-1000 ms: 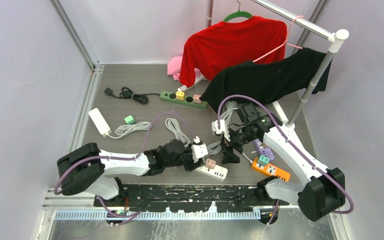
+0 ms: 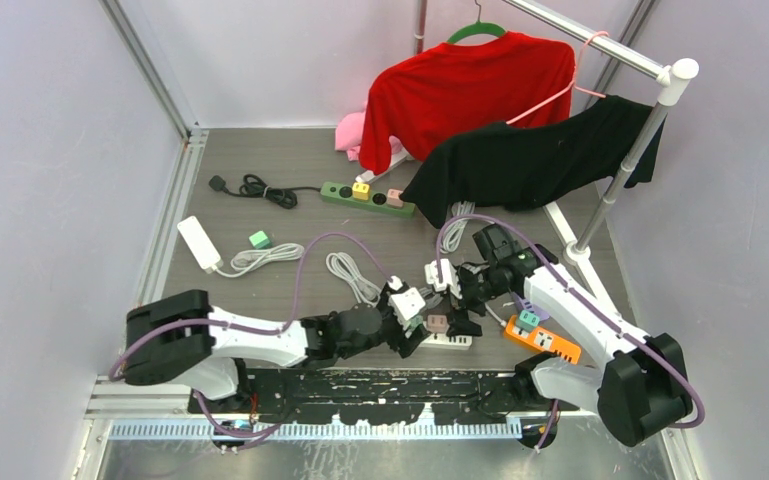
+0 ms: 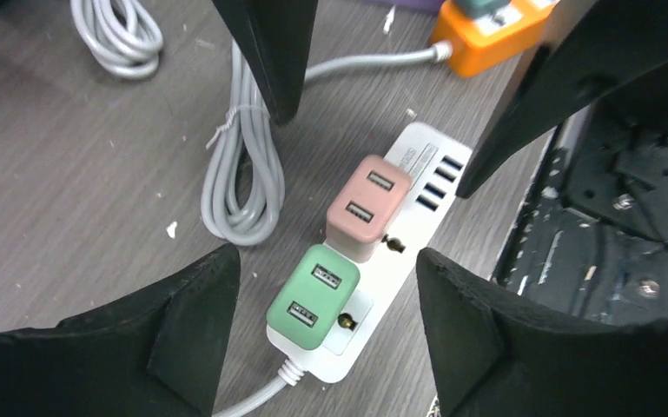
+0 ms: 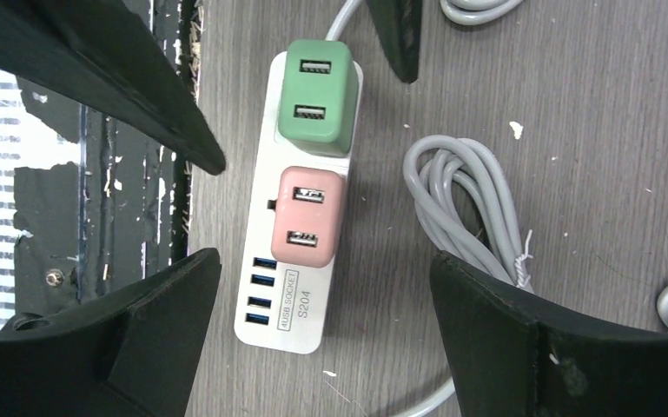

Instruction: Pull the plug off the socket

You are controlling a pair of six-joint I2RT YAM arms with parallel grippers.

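Observation:
A white power strip (image 4: 300, 308) near the table's front edge carries a green plug (image 3: 313, 295) and a pink plug (image 4: 307, 217), both seated on it. My left gripper hovers by the green end, its fingers apart with nothing between them. My right gripper stands over the pink-plug end, open, its fingers on either side of the strip with nothing held. The two grippers are close together in the top view, partly hiding the strip.
An orange strip (image 2: 545, 340) lies to the right, a green strip (image 2: 365, 200) at the back. Coiled cables (image 2: 350, 275) lie nearby. A rack with hanging shirts (image 2: 480, 90) occupies the back right.
The left gripper has moved right over the strip. The right gripper has come down toward the front and closer to it. The strip appears shifted slightly to the right.

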